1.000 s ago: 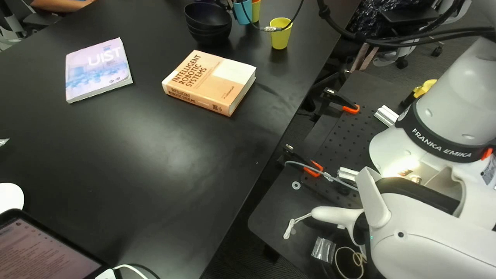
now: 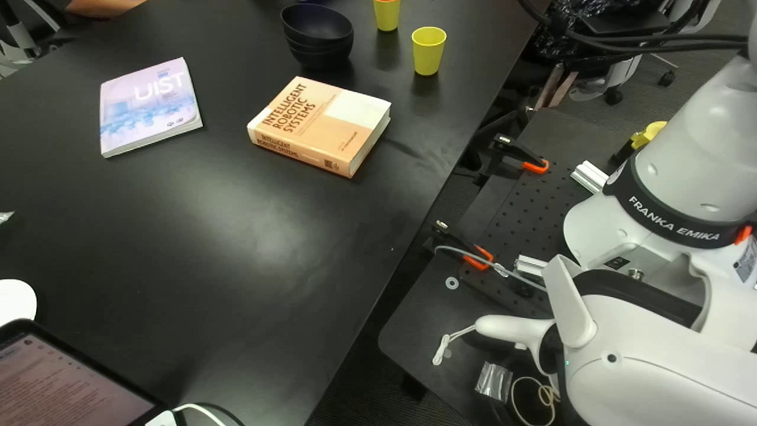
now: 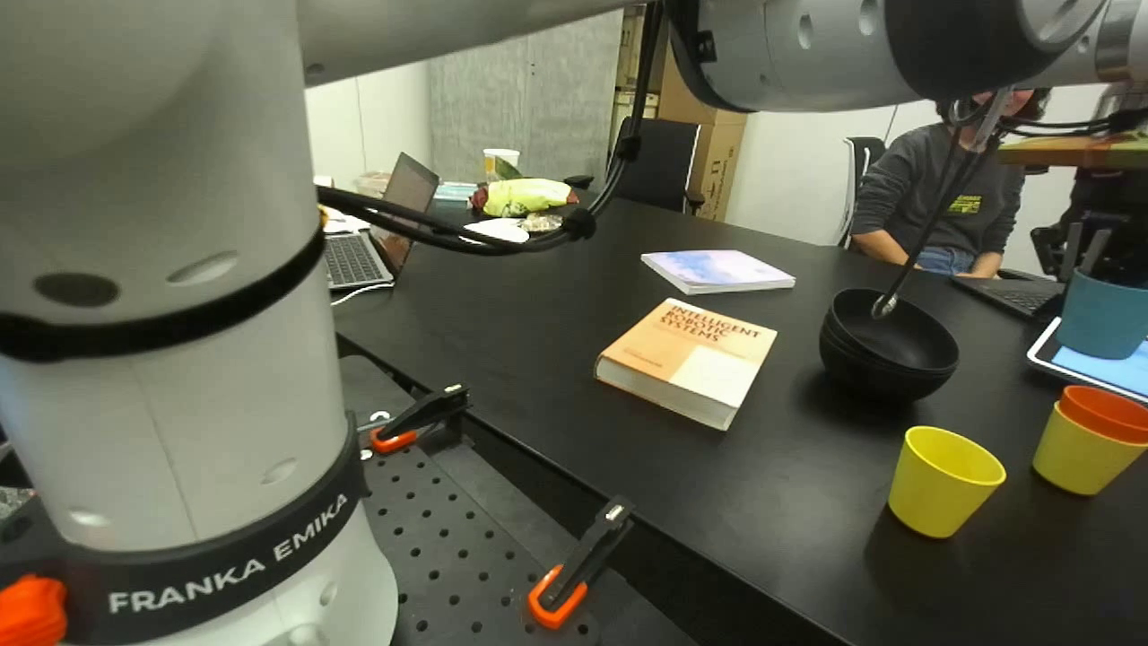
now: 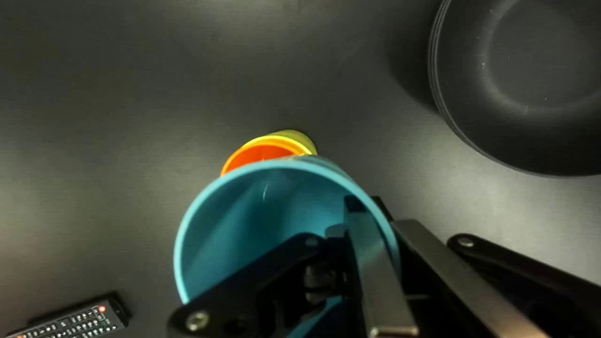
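A blue cup (image 4: 265, 208) is held by its rim in my gripper, one finger inside the cup and the other outside. At the right edge of exterior view 2 the same cup (image 3: 1103, 312) shows upright near a tablet; its height above the table is hard to judge. Behind it in the wrist view, an orange cup (image 4: 262, 153) nested in a yellow cup (image 4: 296, 136) is partly hidden. That stack stands on the table, beside a single yellow cup (image 3: 942, 484). Exterior view 1 does not show the gripper.
Stacked black bowls (image 3: 888, 350) stand near the cups. An orange book (image 2: 319, 128) and a pale book (image 2: 149, 106) lie on the table. A remote control (image 4: 73, 321) is at lower left in the wrist view. A person (image 3: 942, 194) sits behind the table.
A second ago the blue cup and gripper showed beside the bowls at the top of exterior view 1, covering part of the stacked cups.
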